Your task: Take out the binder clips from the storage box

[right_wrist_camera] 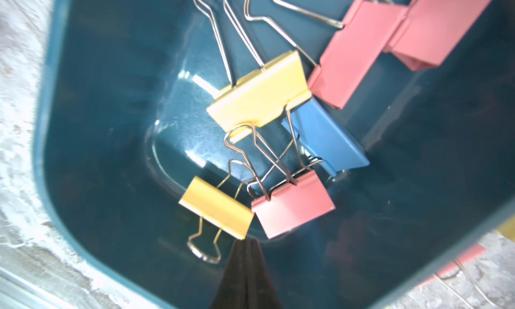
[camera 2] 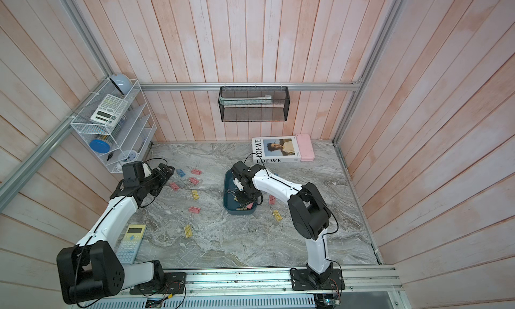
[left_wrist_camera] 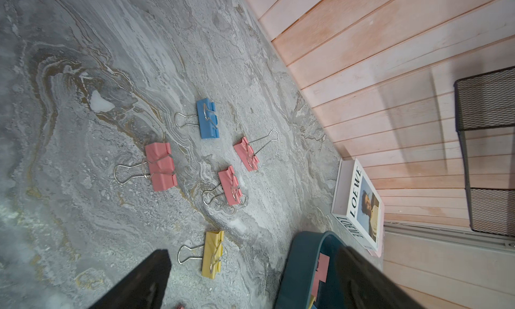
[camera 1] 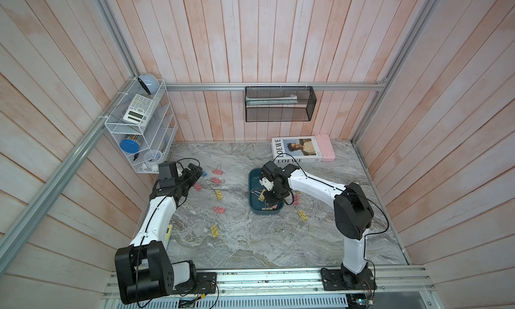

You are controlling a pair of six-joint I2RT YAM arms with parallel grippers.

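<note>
The dark blue-green storage box [camera 1: 256, 207] holds several binder clips. In the right wrist view my right gripper is shut inside the box with nothing between its fingers. Its tips are just below a small yellow clip [right_wrist_camera: 217, 207], which lies outside them against a pink clip [right_wrist_camera: 294, 202]. A larger yellow clip [right_wrist_camera: 260, 96], a blue clip [right_wrist_camera: 325, 138] and two pink clips lie higher in that view. On the left side of the table my left gripper is open and empty, above several loose clips, among them a blue one [left_wrist_camera: 207, 118].
Loose clips are scattered left of the box; a yellow clip [camera 1: 302, 215] and a pink one lie to its right. A book [camera 1: 296, 149] lies behind it. A wire shelf [camera 1: 144, 127] borders the left. The front middle of the table is clear.
</note>
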